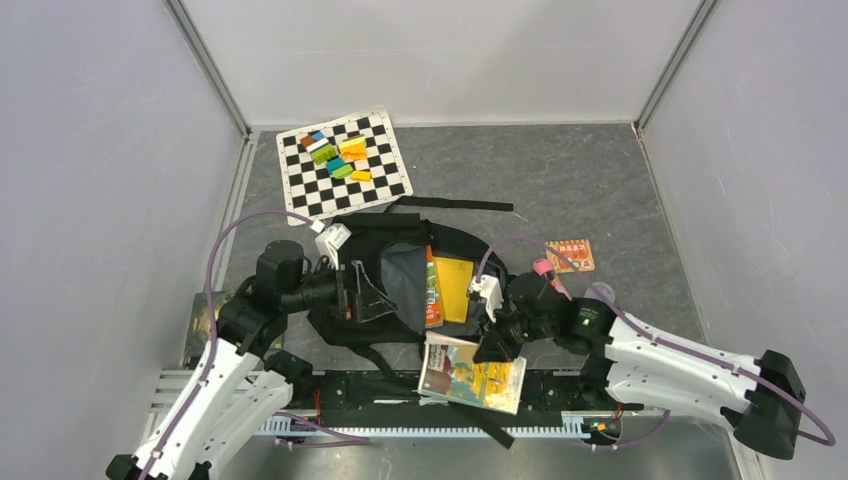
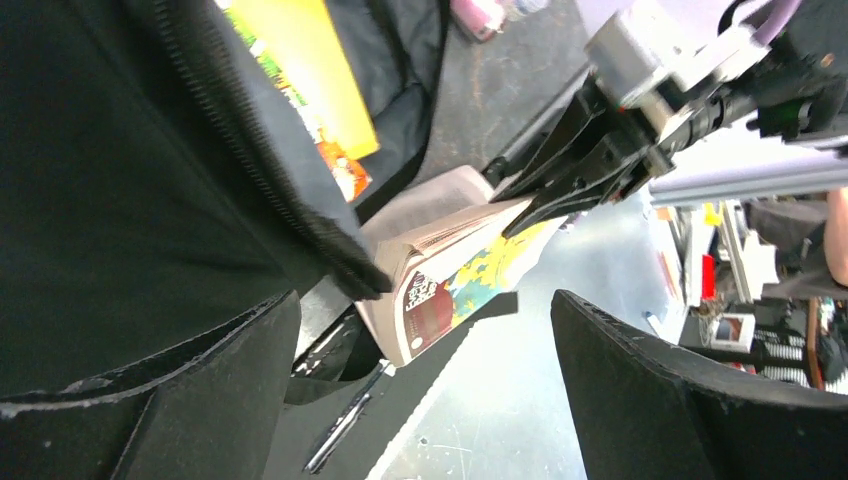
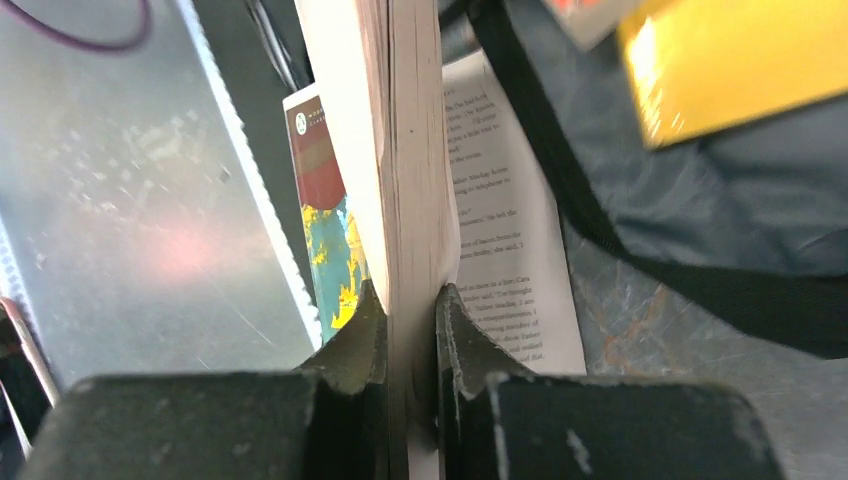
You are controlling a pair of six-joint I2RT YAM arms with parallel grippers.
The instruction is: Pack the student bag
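The black bag (image 1: 360, 320) lies open mid-table, holding a yellow folder (image 1: 454, 290) and an orange-spined book (image 1: 432, 290). At its front edge my right gripper (image 1: 490, 345) is shut on a colourful paperback (image 1: 448, 375); in the right wrist view its pages (image 3: 410, 160) rise from between the fingers, with printed pages behind. My left gripper (image 1: 365, 300) hangs open over the bag's left part, nothing between its fingers; in the left wrist view the paperback is beyond them.
A chessboard (image 1: 300, 200) with toy blocks stands at back left. An orange booklet (image 1: 569, 254), a pink bottle (image 1: 545, 270) and a round container (image 1: 600, 292) lie right of the bag. The back right floor is clear.
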